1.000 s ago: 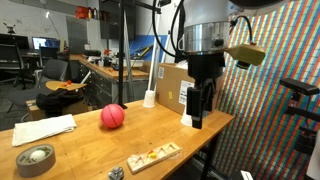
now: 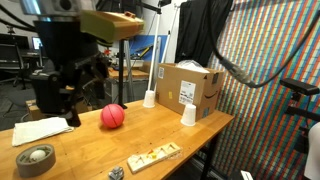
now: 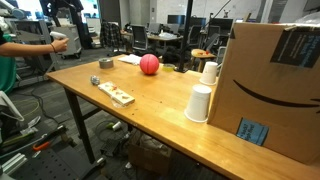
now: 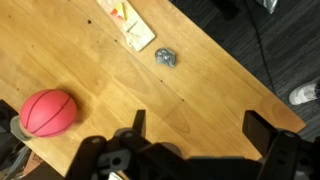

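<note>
My gripper is open above the wooden table, its dark fingers wide apart and only bare tabletop between them. A red ball [image 4: 48, 113] lies off to the left in the wrist view. Toward the top of that view are a small crumpled silver piece [image 4: 166, 57] and a pale oblong board [image 4: 130, 24] with yellow bits on it. In exterior view 1 the dark arm [image 2: 78, 50] hangs at the upper left, over the table end with the tape roll [image 2: 36, 160]. The ball [image 3: 150, 65] rests near the middle of the table in exterior view 2.
One white cup [image 3: 198, 103] stands near the front edge, another cup [image 3: 209, 72] farther back. A big cardboard box [image 3: 275, 95] fills the far end of the table. A folded white cloth [image 2: 42, 131] lies at the left. Bare table separates board and cups.
Across exterior view 1 the arm has swept from right to left, from near the cup to above the table's left part. The ball, board, tape and cups have stayed put.
</note>
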